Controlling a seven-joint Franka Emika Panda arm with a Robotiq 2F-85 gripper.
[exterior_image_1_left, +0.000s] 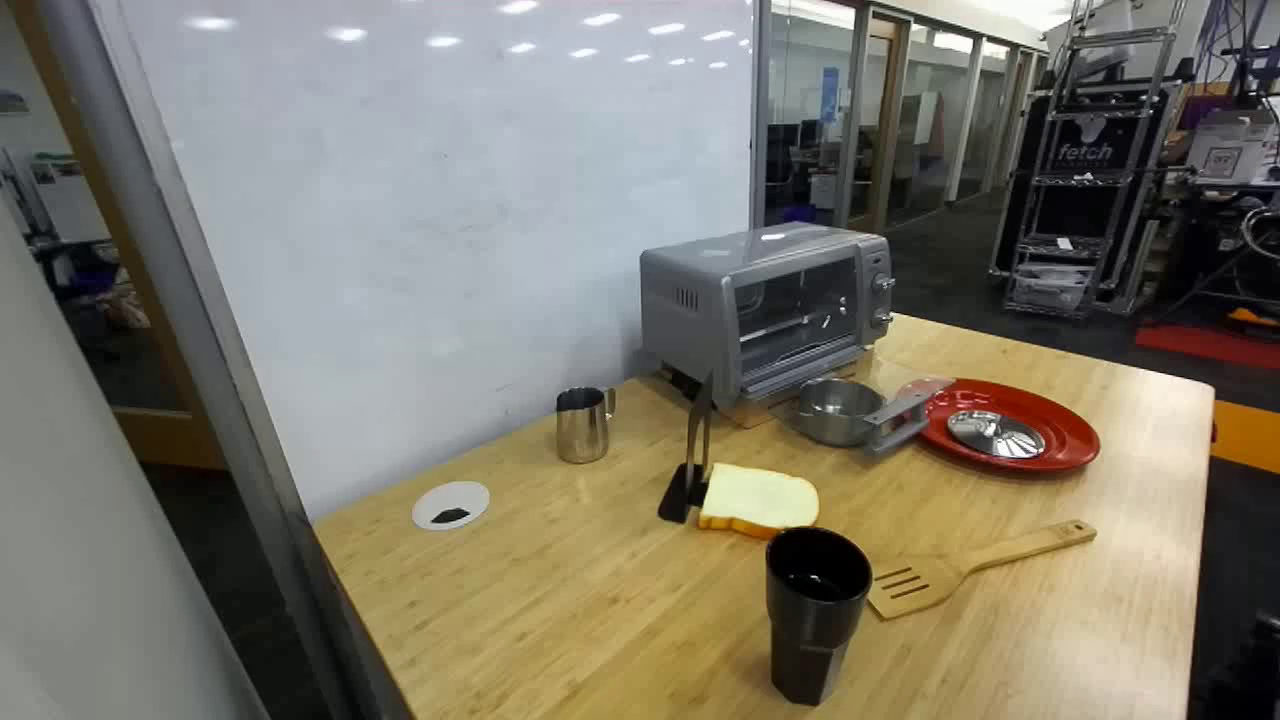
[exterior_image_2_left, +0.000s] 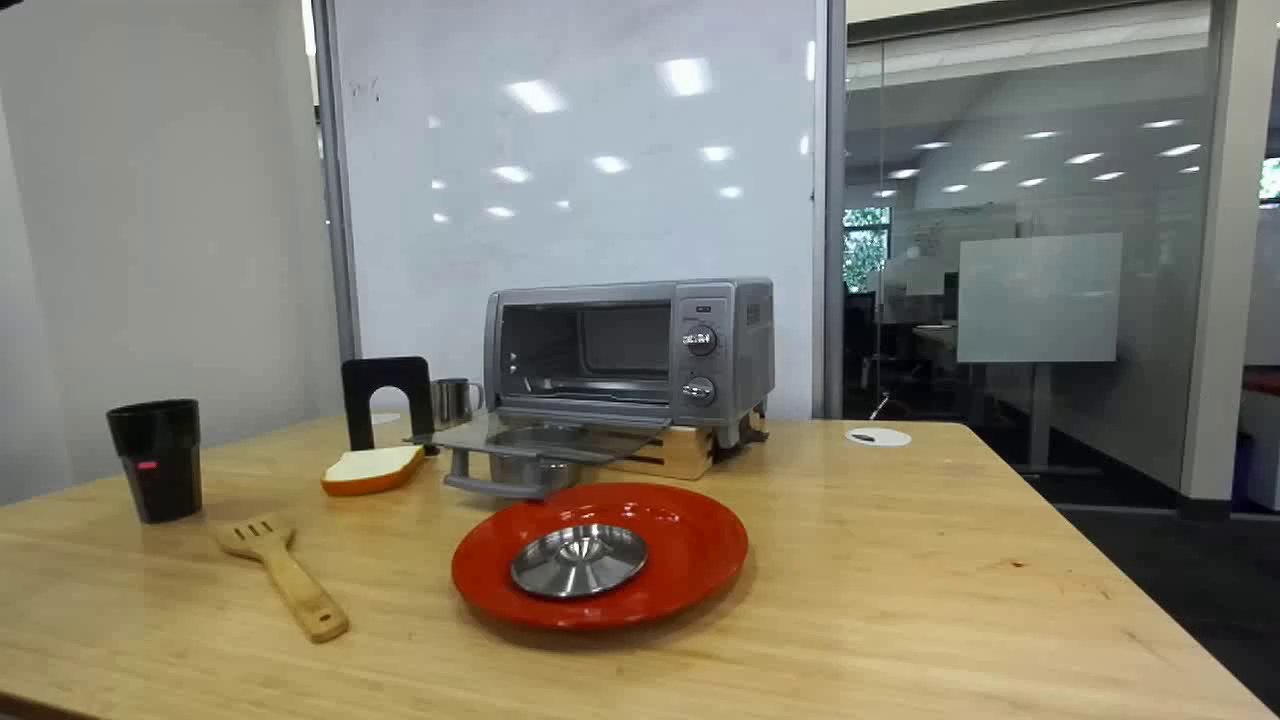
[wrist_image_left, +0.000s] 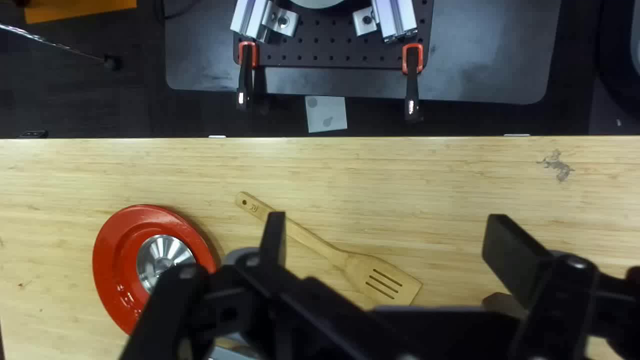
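Observation:
My gripper is open in the wrist view, its fingers wide apart with nothing between them. It hangs over the table, and neither exterior view shows it. Beneath lies a wooden slotted spatula (wrist_image_left: 324, 247), its handle angled toward the table edge. A red plate (exterior_image_2_left: 708, 570) carries a round metal lid (exterior_image_2_left: 578, 560). The grey toaster oven (exterior_image_2_left: 744, 348) has its glass door (exterior_image_2_left: 612, 442) lowered, with a metal pot (exterior_image_2_left: 528, 469) underneath the door. A bread slice (exterior_image_1_left: 758, 498) lies beside a black bookend (exterior_image_1_left: 679, 486). Nearer the first exterior camera, a black cup (exterior_image_1_left: 806, 648) stands upright.
A metal pitcher (exterior_image_1_left: 583, 432) stands near the whiteboard (exterior_image_1_left: 456, 216), which borders the table's back. Wooden blocks (exterior_image_2_left: 678, 451) raise the oven. Bare tabletop (exterior_image_2_left: 912, 552) extends right of the plate. The gripper's own body hides part of the table in the wrist view.

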